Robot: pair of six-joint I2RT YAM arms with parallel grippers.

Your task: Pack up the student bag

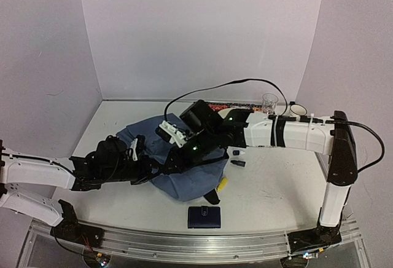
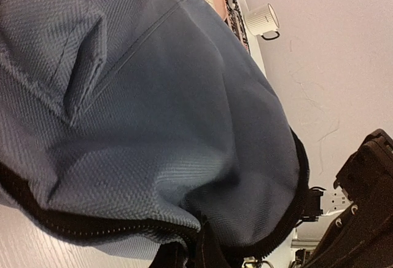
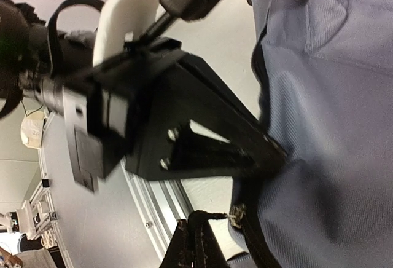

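The blue-grey bag (image 1: pixel 184 188) lies on the table, its black zipper (image 2: pixel 116 230) running along the near edge. My left gripper is shut on that zipper edge, with the cloth bunched at its fingertips. Beside it, my right gripper is shut on a thin black pull cord, which leads to the metal zipper slider (image 3: pixel 237 214). In the top view the two grippers almost meet over the bag's near left side, and the right arm covers part of the bag. What is inside the bag cannot be seen.
A dark blue wallet (image 1: pixel 204 217) lies in front of the bag. Right of the bag are a yellow item (image 1: pixel 221 183) and small dark items (image 1: pixel 238 163). A glass (image 1: pixel 269 102) and a white mug (image 1: pixel 298 109) stand at the back right. The right front is clear.
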